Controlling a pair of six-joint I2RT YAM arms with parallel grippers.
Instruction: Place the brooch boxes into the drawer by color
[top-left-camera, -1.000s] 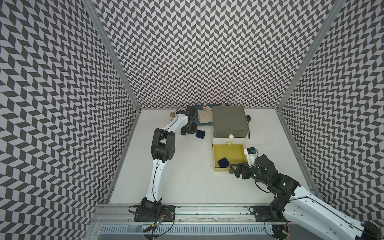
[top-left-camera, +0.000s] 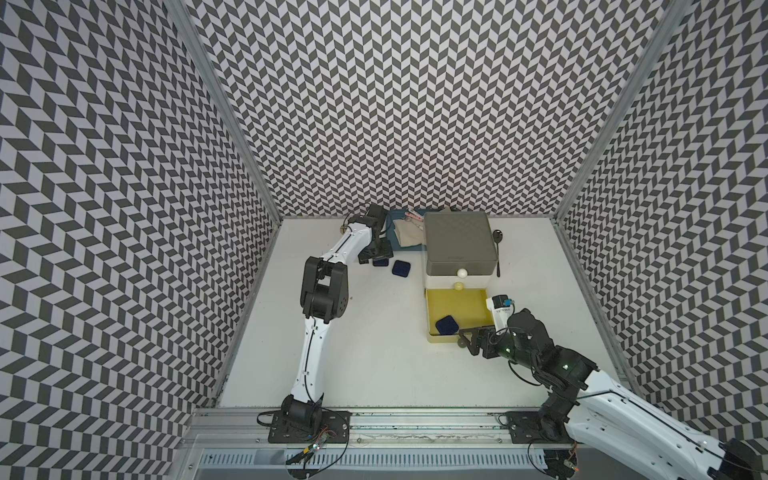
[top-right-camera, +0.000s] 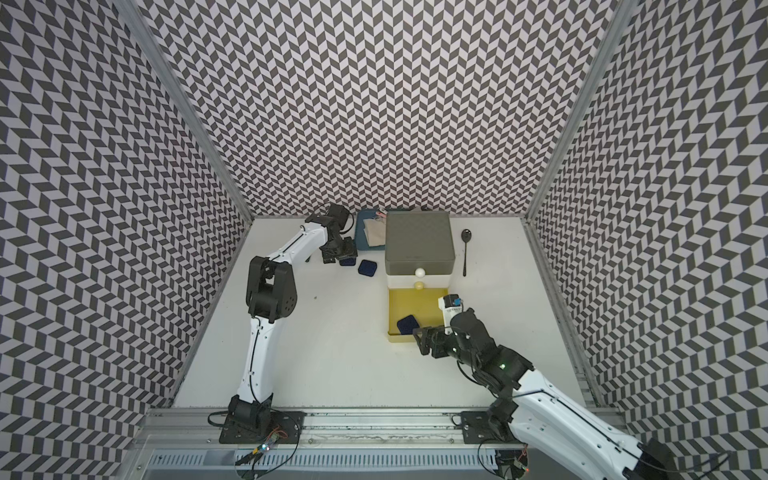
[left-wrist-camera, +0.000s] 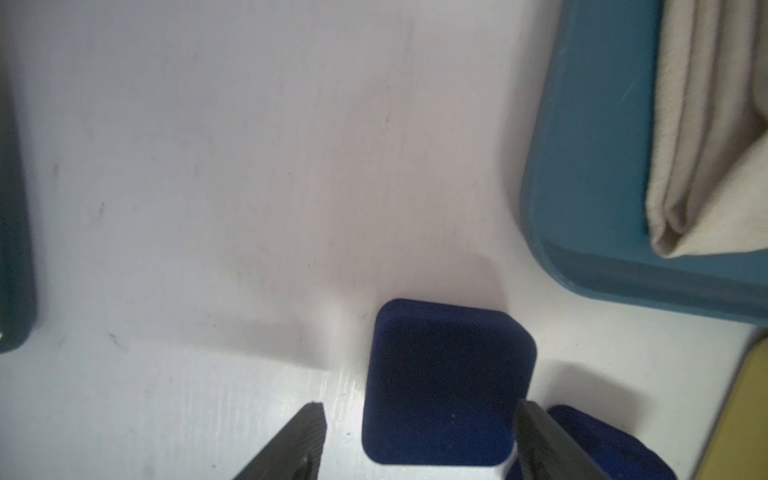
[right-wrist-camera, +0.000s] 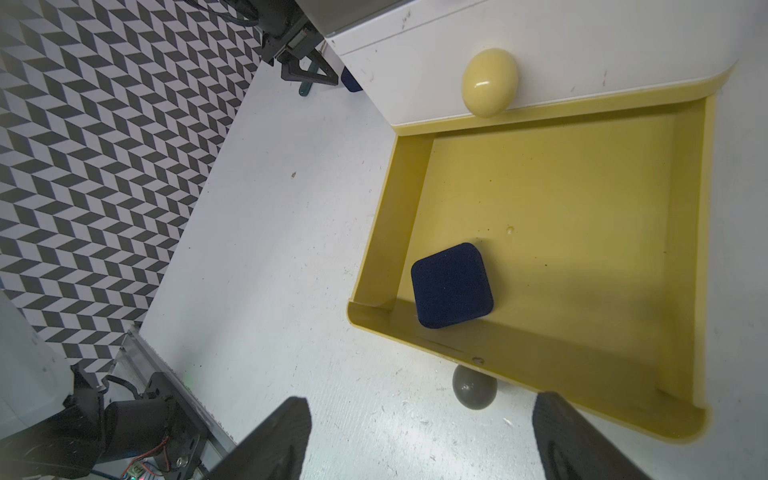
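Note:
Two dark navy square boxes, one (left-wrist-camera: 448, 380) below my left gripper and another (left-wrist-camera: 596, 448) beside it, lie on the table left of the drawer unit (top-left-camera: 458, 236). The left gripper's fingers are apart, empty, one on either side of the nearer box as seen in the left wrist view. The pulled-out yellow drawer (right-wrist-camera: 544, 216) holds a navy box (right-wrist-camera: 450, 284) at its near left. My right gripper stands open and empty at that drawer's front edge.
A blue tray (left-wrist-camera: 592, 200) with folded cloths is behind the loose boxes. A dark spoon (top-right-camera: 465, 248) lies right of the unit. The table's front left is clear.
My left gripper has shifted slightly back and left over the last second, uncovering more of the box beneath it. The right arm appears still.

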